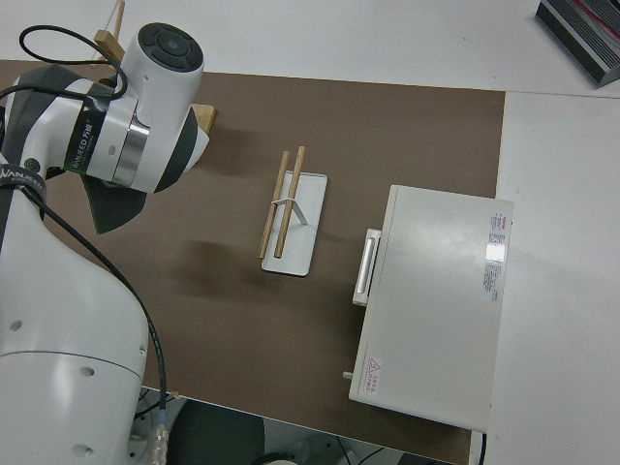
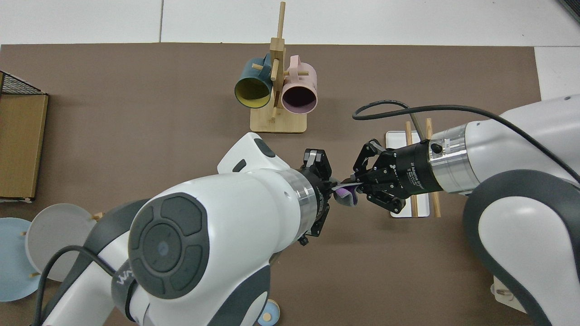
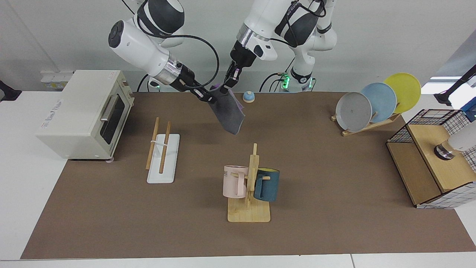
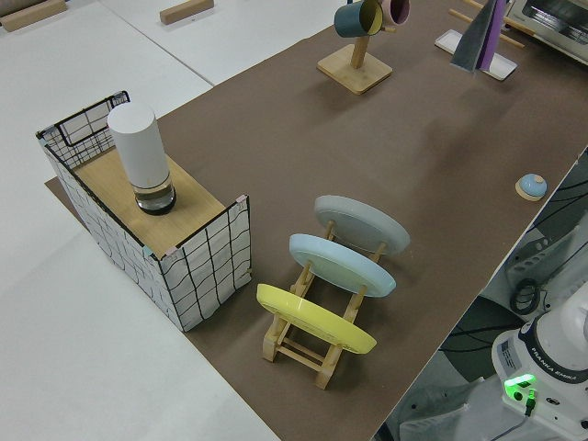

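Observation:
A grey cloth with purple (image 3: 227, 114) hangs beneath both grippers over the table; in the top view a purple bit (image 2: 345, 195) shows between them. One gripper, at the top view's left (image 2: 326, 187), and the other, at its right (image 2: 353, 182), meet at the cloth's upper edge; their fingertips are too small or covered to tell how they stand. In the right view the cloth (image 4: 478, 41) hangs near the small rack.
A wooden mug tree (image 3: 247, 214) holds pink and blue mugs. A white rack with dowels (image 3: 163, 176), a white oven (image 3: 76, 129), a plate rack with plates (image 3: 357, 111), a wire shelf (image 3: 415, 169) and a blue knob (image 3: 248, 96) stand around. Mid-table is clear.

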